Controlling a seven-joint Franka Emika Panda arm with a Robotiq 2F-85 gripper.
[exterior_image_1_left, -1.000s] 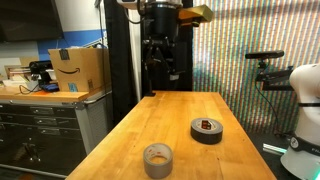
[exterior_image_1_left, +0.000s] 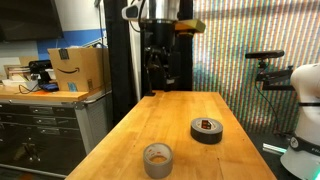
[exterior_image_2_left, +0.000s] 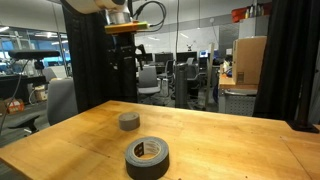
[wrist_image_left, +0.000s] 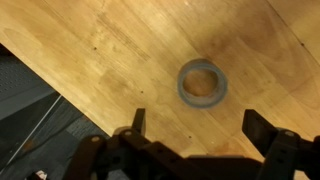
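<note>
A small grey roll of tape (wrist_image_left: 203, 99) lies flat on the wooden table, its hole facing up in the wrist view. A larger dark grey roll of tape (exterior_image_1_left: 206, 131) rests to its right in exterior view 1, and it shows as the nearer roll in exterior view 2. High above the tabletop hangs my gripper, its two fingers wide apart and nothing between them. The small roll appears just beyond the gap between the fingertips in the wrist view, well below them.
The wooden table (exterior_image_1_left: 130, 130) is mostly bare around both rolls. Beyond its left side stand dark drawers (exterior_image_1_left: 42, 133) with a cardboard box (exterior_image_1_left: 77, 69) on top. Black curtains (exterior_image_2_left: 288, 75) hang behind the table.
Both rolls lie where they were.
</note>
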